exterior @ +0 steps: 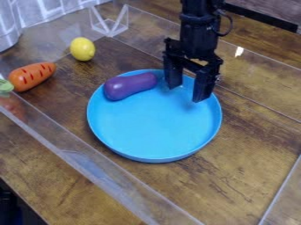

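A blue plate [153, 127] sits on the wooden table, with a purple eggplant [129, 85] lying on its upper left part. My black gripper [188, 86] hangs open over the plate's back right, to the right of the eggplant, with nothing visible between its fingers.
A yellow lemon [83, 49] lies at the upper left, and an orange carrot [31, 76] lies at the left. A clear rail or wall runs along the left side. The table's right and front areas are bare.
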